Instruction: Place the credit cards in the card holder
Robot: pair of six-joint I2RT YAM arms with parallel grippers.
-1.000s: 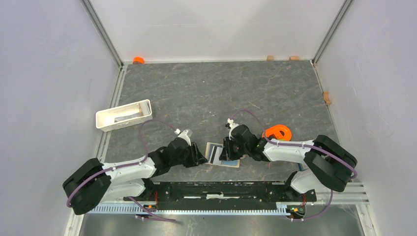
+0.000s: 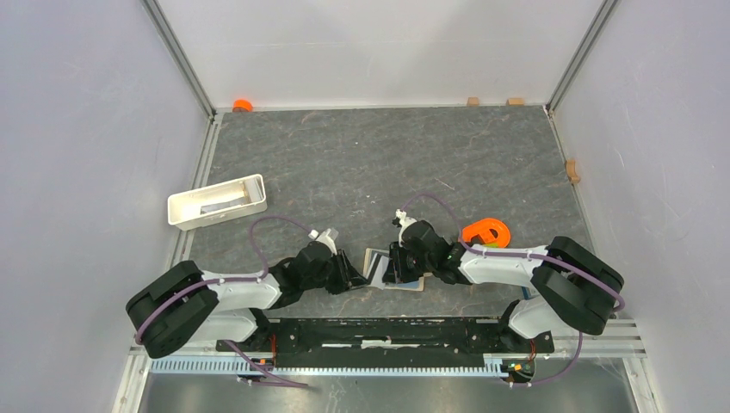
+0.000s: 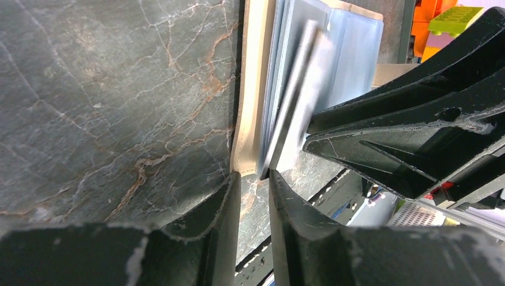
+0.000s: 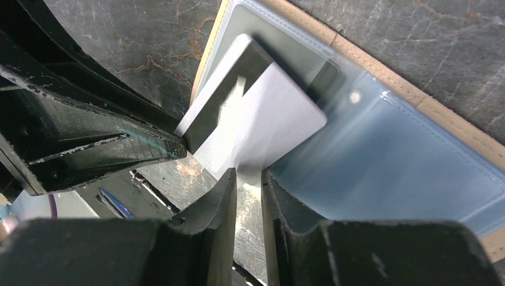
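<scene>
The card holder (image 4: 393,161), a booklet with clear bluish pockets and tan edges, lies open on the table between my arms. A white card with a dark stripe (image 4: 262,113) lies askew over one pocket in the right wrist view; how far it is inside cannot be told. My right gripper is slightly open, its fingertips at the card's near corner. My left gripper also has its fingers a little apart, at the holder's near left corner by the card's end. Both grippers partly cover the holder in the top view.
A white tray (image 2: 185,215) with a pale flat item inside stands at the left. An orange ring-shaped object (image 2: 492,225) lies behind my right arm. The far half of the grey table (image 2: 361,155) is clear.
My left gripper has moved slightly right, up against the holder's left side. The holder has shifted a little to the right. My right arm has barely moved.
</scene>
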